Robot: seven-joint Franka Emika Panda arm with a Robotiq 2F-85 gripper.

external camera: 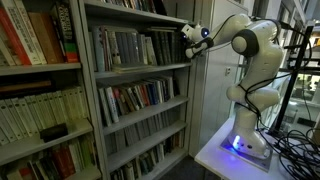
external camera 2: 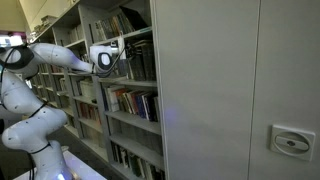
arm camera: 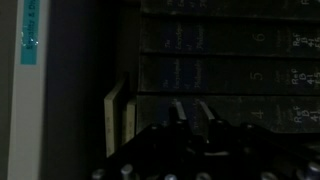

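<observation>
A row of dark numbered volumes (arm camera: 235,75) fills the wrist view, their spines running sideways in the picture, with 4, 5 and 6 faintly readable. My gripper is low in that view, its two fingers a little apart in front of the volume marked 4 (arm camera: 250,112). Nothing shows held between them, though the darkness hides any contact. In exterior view 1 the gripper (external camera: 188,48) is at the right end of the upper shelf, beside the dark books (external camera: 160,48). The second exterior view shows the gripper (external camera 2: 126,49) near the dark volumes (external camera 2: 143,62).
The edge of a shelf board with a blue label (arm camera: 28,38) runs along the left of the wrist view, and two pale thin books (arm camera: 113,118) lie near it. Lower shelves hold more books (external camera: 140,97). A white wall panel (external camera 2: 205,90) flanks the bookcase.
</observation>
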